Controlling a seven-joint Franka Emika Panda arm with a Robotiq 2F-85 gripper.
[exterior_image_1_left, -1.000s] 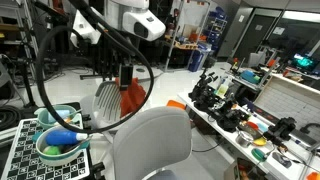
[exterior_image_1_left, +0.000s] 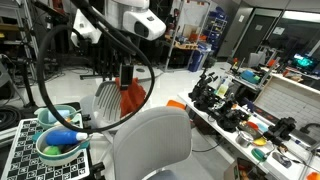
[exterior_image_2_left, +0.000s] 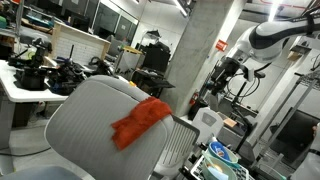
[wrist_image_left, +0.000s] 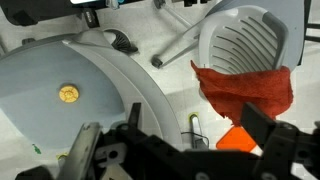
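A red cloth (wrist_image_left: 245, 90) hangs over the slatted back of a light chair (wrist_image_left: 240, 40) in the wrist view. Exterior view 2 shows the same cloth (exterior_image_2_left: 142, 122) across the edge of a grey chair back (exterior_image_2_left: 95, 125). My gripper stands open with its fingers wide apart, and I see nothing held between them. From above, the cloth lies just beyond the right finger, apart from it as far as I can tell. In exterior view 1 the dark gripper (exterior_image_1_left: 125, 74) hangs over the chairs, close to the cloth (exterior_image_1_left: 132, 97), which is partly hidden.
Bowls and a blue item (exterior_image_1_left: 68, 136) sit at the left in exterior view 1. A grey chair (exterior_image_1_left: 152, 140) fills the foreground. Workbenches (exterior_image_1_left: 240, 110) crowded with tools stand behind. An orange object (wrist_image_left: 237, 138) shows below the cloth. A black cable loops around the arm.
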